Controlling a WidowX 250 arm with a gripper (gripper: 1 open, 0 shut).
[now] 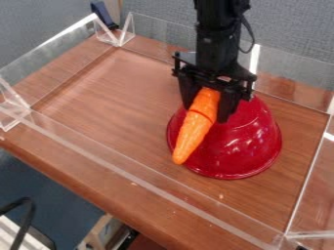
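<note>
My black gripper [212,91] reaches down from the top centre and is shut on an orange carrot [197,127], which hangs at a slant with its tip pointing down toward the lower left. The carrot and the gripper are over the left part of a red, rounded object [241,142], like an upturned bowl, on the wooden table. Whether the carrot touches the red object cannot be told.
The wooden table [104,107] is clear on the left and at the front. Clear low walls run round its edges. A grey panel [294,49] stands behind it.
</note>
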